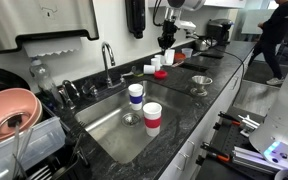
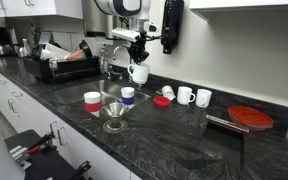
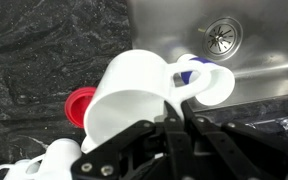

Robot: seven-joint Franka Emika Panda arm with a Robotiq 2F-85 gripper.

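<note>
A white mug [image 3: 126, 80] hangs from my gripper, its handle [image 3: 191, 80] between the shut fingers. In exterior view 2 the held mug [image 2: 138, 73] is in the air above the counter near the sink's right end, with my gripper [image 2: 136, 54] just over it. Below it, apart from it, a blue-and-white cup [image 2: 128, 95] stands in the sink and a red dish [image 2: 162, 101] lies on the dark counter. The fingertips are partly hidden behind the handle in the wrist view.
The steel sink [image 1: 112, 120] has a tall faucet [image 1: 108, 64] behind it. A red-and-white cup [image 1: 153, 120] and a steel coffee dripper [image 2: 114, 118] stand nearby. White mugs [image 2: 203, 97] line the wall side, and a dish rack [image 1: 46, 140] fills the left. Front counter is clear to the left and right of the steel coffee dripper.
</note>
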